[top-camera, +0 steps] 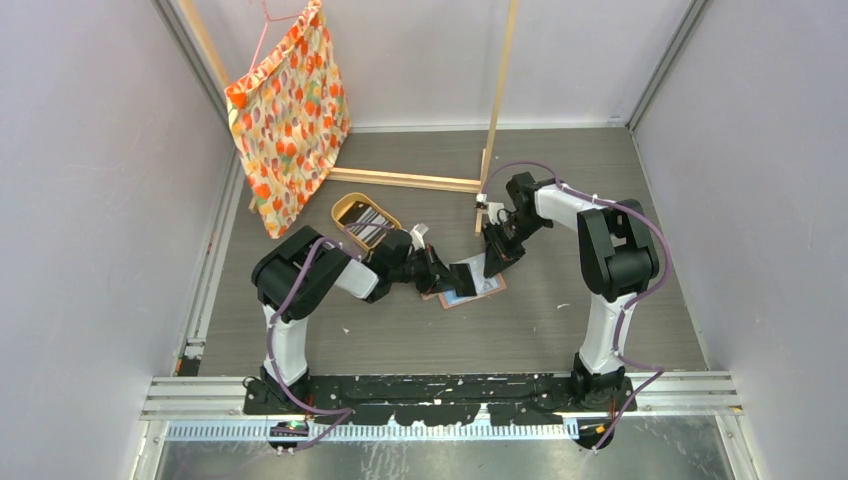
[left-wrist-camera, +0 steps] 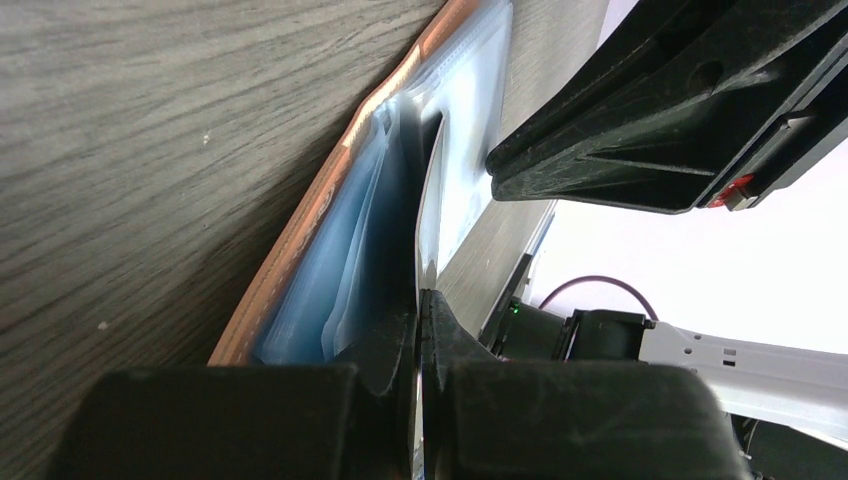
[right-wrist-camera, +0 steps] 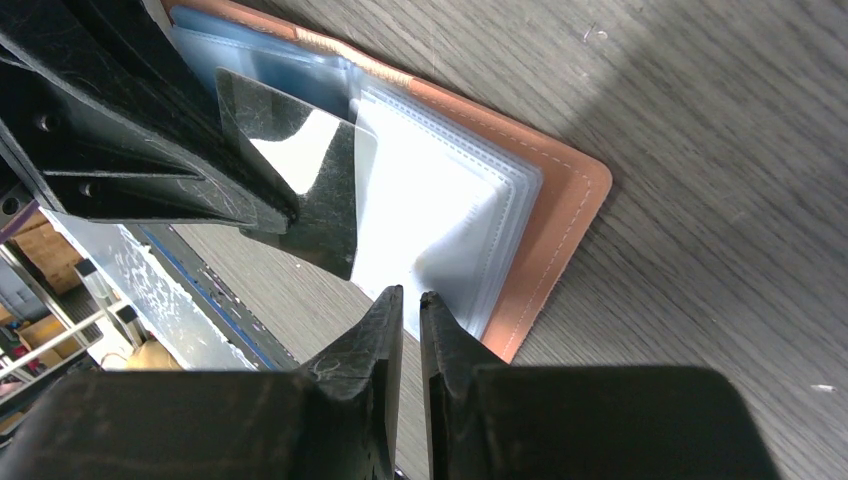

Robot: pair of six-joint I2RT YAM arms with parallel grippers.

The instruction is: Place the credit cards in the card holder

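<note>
The card holder [top-camera: 480,286], tan with clear plastic sleeves, lies open on the floor between both grippers. My left gripper [top-camera: 443,281] is down at its left part, shut on a thin dark card that stands among the sleeves, seen edge-on in the left wrist view. My right gripper is over the white sleeves [right-wrist-camera: 440,190], its fingertips close together with nothing visible between them; how far open they are is hard to tell. A tan tray [top-camera: 340,212] with several cards sits behind the left arm.
A wooden frame [top-camera: 400,178] stands at the back, with a patterned cloth [top-camera: 285,120] hanging at its left. Bare floor lies in front of the holder and at both outer sides.
</note>
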